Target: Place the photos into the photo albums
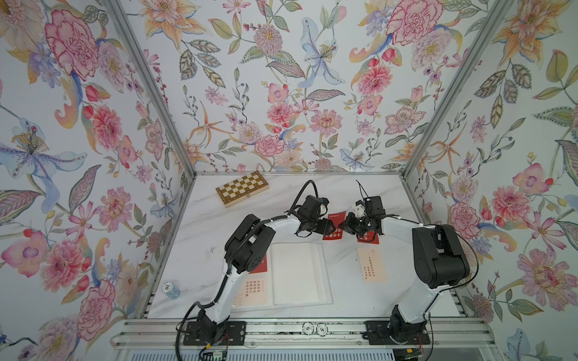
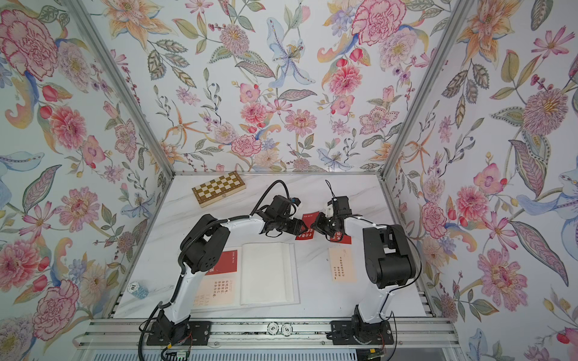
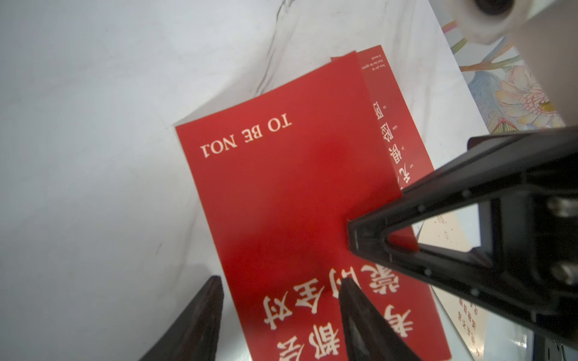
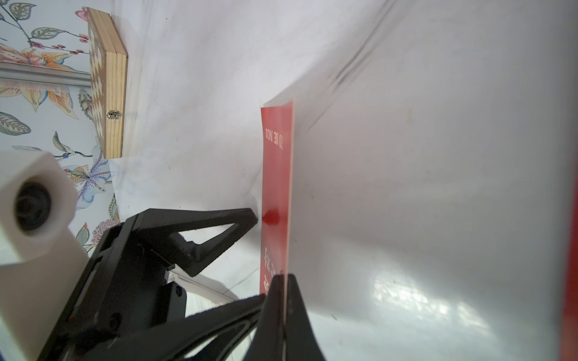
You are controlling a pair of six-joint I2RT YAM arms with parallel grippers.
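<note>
A red card (image 3: 283, 192) reading "TO BE NO.1" lies with a lifted edge between my grippers. My left gripper is part open at the card's left side, its fingertips low by the printed characters. My right gripper is shut on the card's right edge, holding it between its fingertips. Another red card (image 3: 391, 102) lies underneath or beside it to the right. A pale pink card (image 1: 372, 264) lies nearer the front. The open album (image 1: 295, 273) lies front centre, with red and pink cards on its left side.
A wooden chessboard (image 1: 242, 187) sits back left. A patterned cup (image 1: 170, 288) stands front left. The table is clear across the back middle and right.
</note>
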